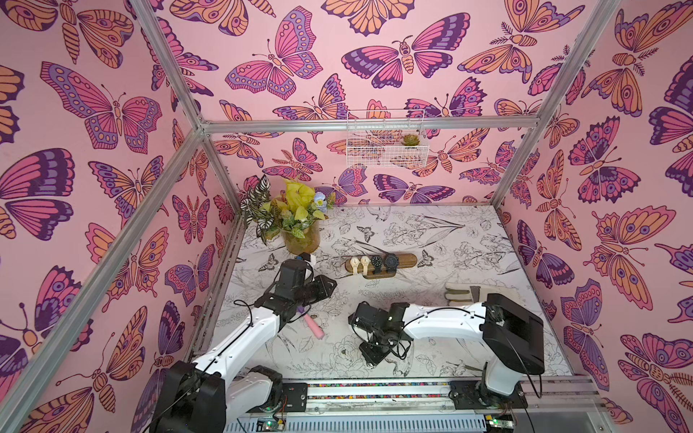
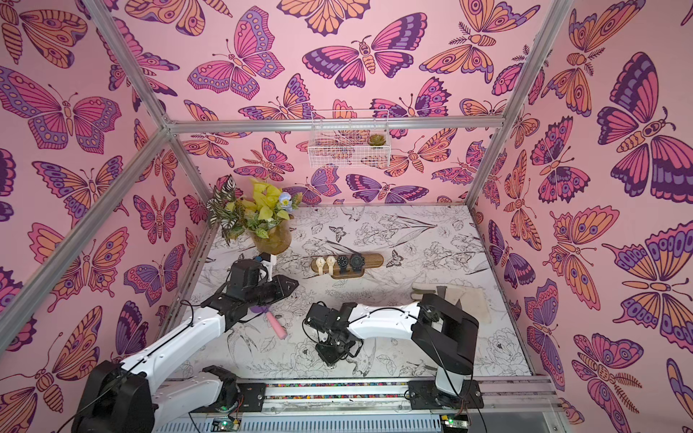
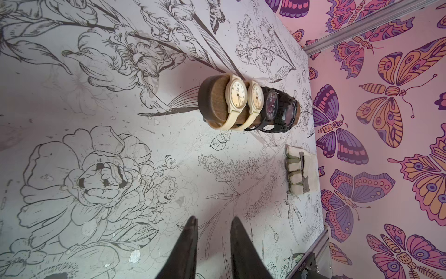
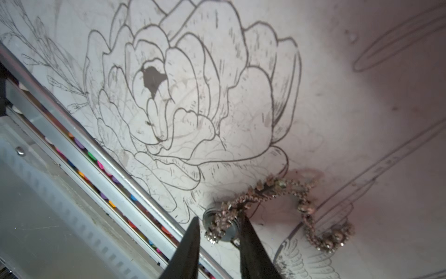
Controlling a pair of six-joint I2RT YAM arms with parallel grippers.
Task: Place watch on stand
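Note:
A wooden watch stand (image 3: 211,100) on the table holds several watches, two cream ones (image 3: 236,95) and darker ones (image 1: 376,262). My left gripper hangs above the table, left and front of the stand, its fingers parted with nothing visible between them. My right gripper is low at the front of the table, fingers parted over a sparkly jewelled watch (image 4: 223,220) with a curving band. Whether the fingertips touch it I cannot tell.
A vase of flowers (image 1: 299,234) stands at the back left. A pink-handled item (image 1: 313,324) lies centre-left, gloves (image 3: 297,172) on the right. A wire basket (image 1: 382,155) hangs on the back wall. The table behind the stand is clear.

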